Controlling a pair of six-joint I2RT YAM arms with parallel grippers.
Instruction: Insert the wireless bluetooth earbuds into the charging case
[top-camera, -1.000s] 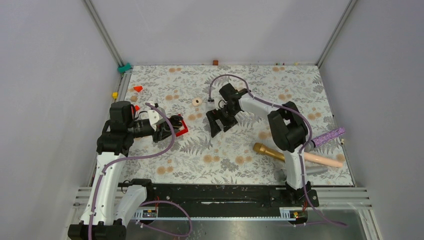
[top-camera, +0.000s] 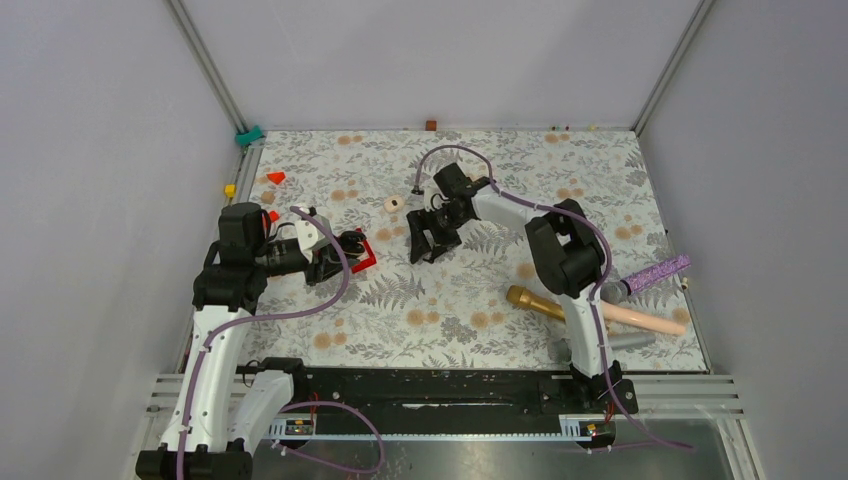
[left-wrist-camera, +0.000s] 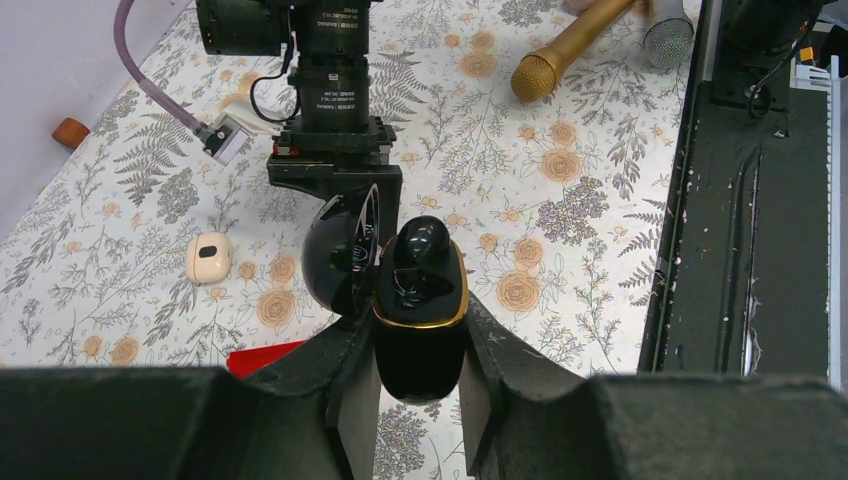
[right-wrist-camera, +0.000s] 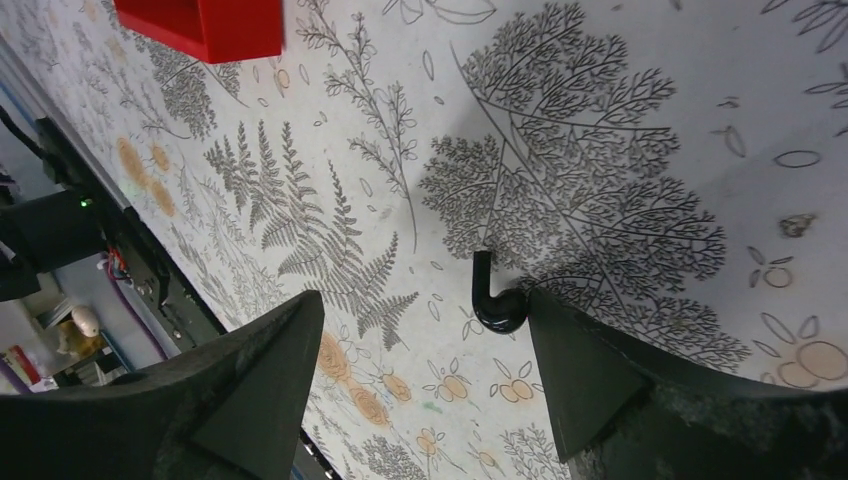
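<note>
My left gripper (top-camera: 335, 255) is shut on an open black charging case (left-wrist-camera: 420, 330) with a gold rim, lid raised (left-wrist-camera: 330, 250), a black earbud shape standing in it. My right gripper (top-camera: 433, 240) is part open, low over the patterned cloth. In the right wrist view a black earbud (right-wrist-camera: 498, 305) lies on the cloth between its fingers, beside the right-hand finger.
A red holder (top-camera: 365, 262) is under the left gripper. A small white case (left-wrist-camera: 208, 258) lies at the middle back. Microphone-like objects (top-camera: 535, 305) lie at the front right. The centre front of the cloth is clear.
My right gripper has shifted slightly back. The left arm has not moved.
</note>
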